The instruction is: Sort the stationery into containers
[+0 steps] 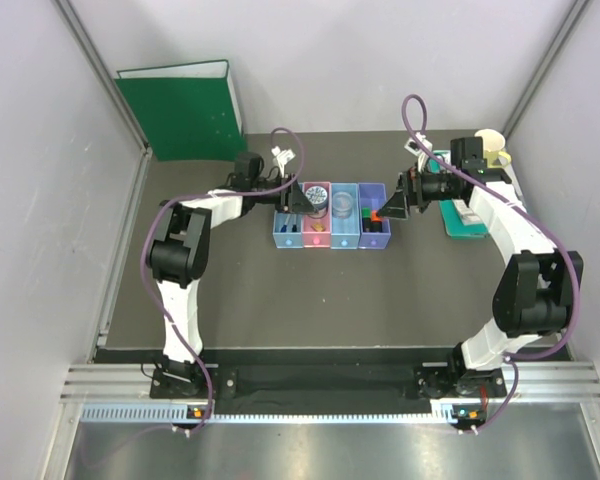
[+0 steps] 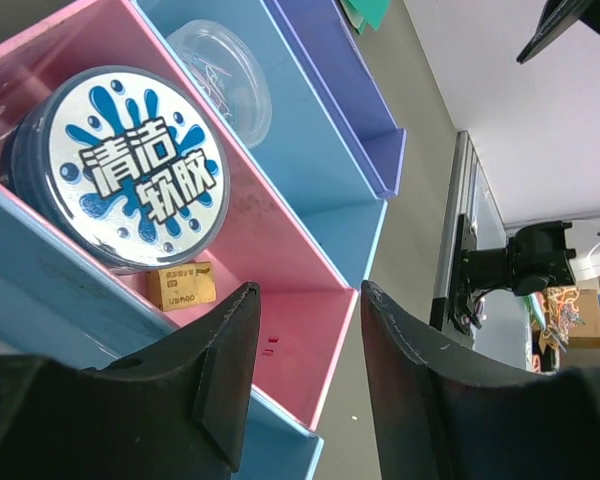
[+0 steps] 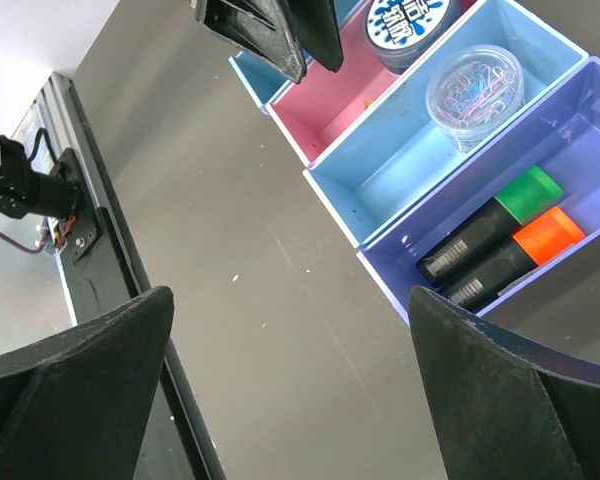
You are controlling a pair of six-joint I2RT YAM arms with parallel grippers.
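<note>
Four organizer bins sit mid-table. The pink bin (image 2: pixel 280 330) holds a round slime tin (image 2: pixel 120 170) and a small wooden block (image 2: pixel 180 285); the light-blue bin (image 3: pixel 360 200) holds a clear tub of paper clips (image 3: pixel 474 95); the purple bin (image 3: pixel 580 150) holds two black bottles with green (image 3: pixel 528 195) and orange (image 3: pixel 548 235) caps. A leftmost blue bin (image 1: pixel 285 238) holds slim items. My left gripper hangs open over the pink and left bins, nothing between its fingers. My right gripper is open at the right of the bins, holding nothing.
A green binder (image 1: pixel 180 120) stands at the back left. A teal stack (image 1: pixel 465 228) and a cream mug (image 1: pixel 490 145) sit at the right behind my right arm. The table's front half is clear.
</note>
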